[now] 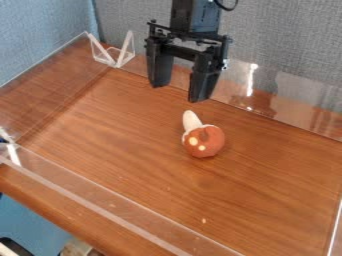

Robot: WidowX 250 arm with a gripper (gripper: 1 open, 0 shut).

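Note:
My black gripper [181, 76] hangs from the top centre of the camera view, its two fingers wide apart with nothing between them. Below it and a little to the right, on the wooden table [134, 140], lies a round orange-red plush toy [206, 145] with yellowish spots and a white part pointing up toward the back. The gripper is above and apart from the toy.
Clear acrylic walls [281, 112] edge the table. A clear acrylic bracket [114, 52] stands at the back left corner. The wooden surface around the toy is otherwise clear.

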